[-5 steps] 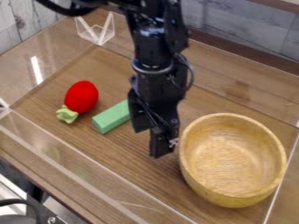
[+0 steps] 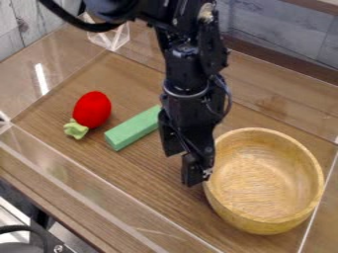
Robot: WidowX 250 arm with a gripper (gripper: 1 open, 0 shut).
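My black gripper hangs at the centre, low over the wooden table and just left of the rim of a large yellow bowl. It is open, and I see nothing held between its fingers. A green block lies behind it to the left, partly hidden by the arm. Further left is a red rounded object with a pale green part at its lower end.
Bare table fills the front left and the area behind the arm at right. A dark cable runs in the bottom left corner. A clear object stands at the back left.
The gripper has shifted slightly within the area beside the bowl and turned a little. The green block, red object and bowl look unmoved.
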